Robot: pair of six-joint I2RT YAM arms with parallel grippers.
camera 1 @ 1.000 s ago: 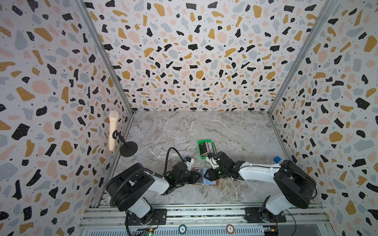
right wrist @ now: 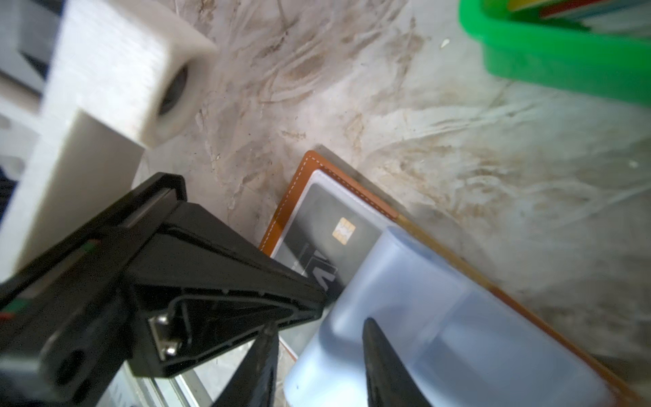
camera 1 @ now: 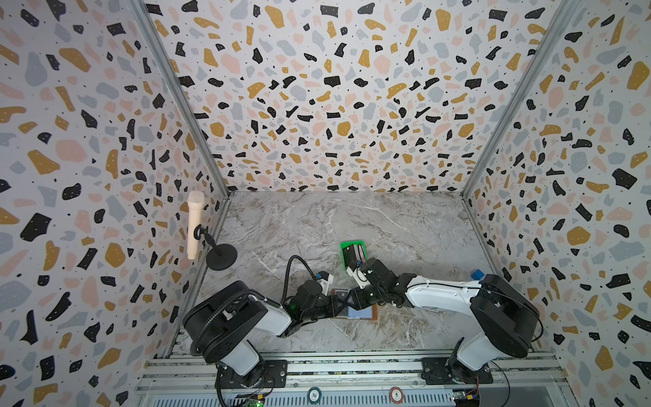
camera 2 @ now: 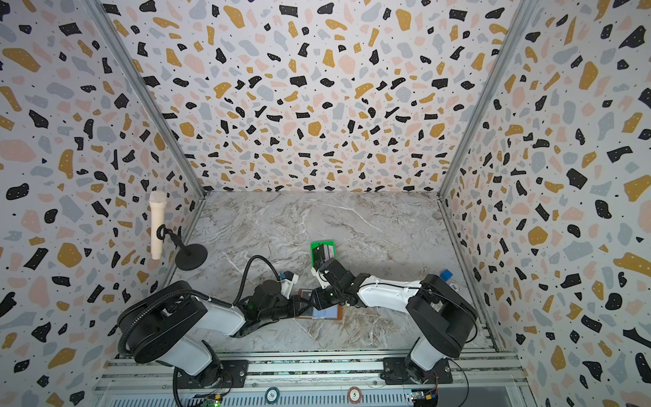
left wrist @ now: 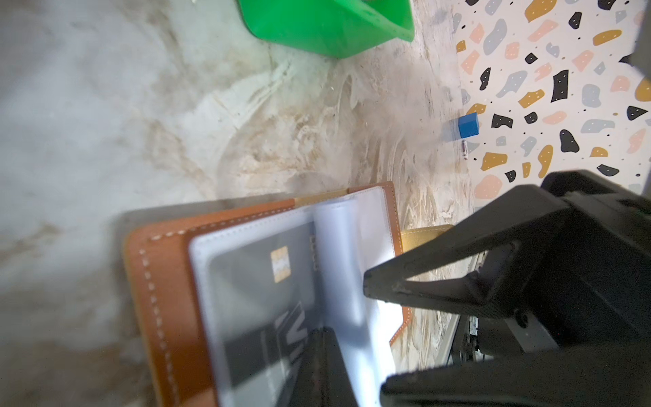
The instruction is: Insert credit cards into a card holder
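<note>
A brown leather card holder (left wrist: 158, 291) lies open on the marble near the front centre. A dark card with a gold chip (right wrist: 329, 227) sits in its left-side sleeve, beside curled translucent sleeves (right wrist: 427, 325). My left gripper is shut at the card and sleeve edge, no object visible between its fingers. My right gripper is open over the curled sleeve, its fingertips close to the left gripper. A green tray (camera 1: 352, 244) holding several cards stands just behind the holder.
A black stand (camera 1: 221, 256) stands at the back left, and a small blue block (camera 1: 477, 274) lies at the right edge. The rear and middle of the marble table are mostly clear.
My right gripper has shifted slightly left and up in the top left view, nearer the left gripper. The left arm is nearly unchanged.
</note>
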